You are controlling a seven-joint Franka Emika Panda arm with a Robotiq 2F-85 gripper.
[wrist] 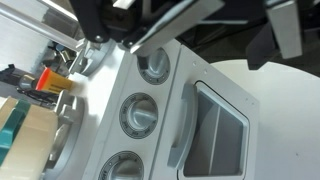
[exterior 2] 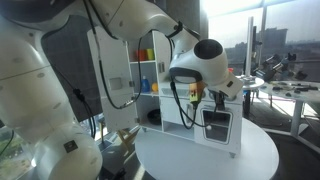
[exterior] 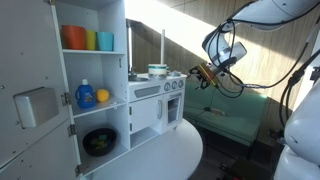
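A white toy kitchen unit (exterior: 152, 108) has a row of grey knobs along its front, with one knob (wrist: 138, 115) in the middle of the wrist view. Below the knobs is the oven door (wrist: 215, 140) with a dark window and a curved handle (wrist: 183, 125). My gripper is open at the top of the wrist view, nothing between its fingers. It hovers in front of the knob end of the unit, near the upper knob (wrist: 153, 67). Whether a finger touches that knob, I cannot tell. A pot (exterior: 158, 71) stands on the stove top.
Shelves at the left hold coloured cups (exterior: 89, 40), a blue bottle (exterior: 84, 95), an orange ball (exterior: 102, 95) and a black bowl (exterior: 99, 141). A red and yellow object (wrist: 48, 80) lies on the counter. The white round table (exterior 2: 190, 158) is clear in front.
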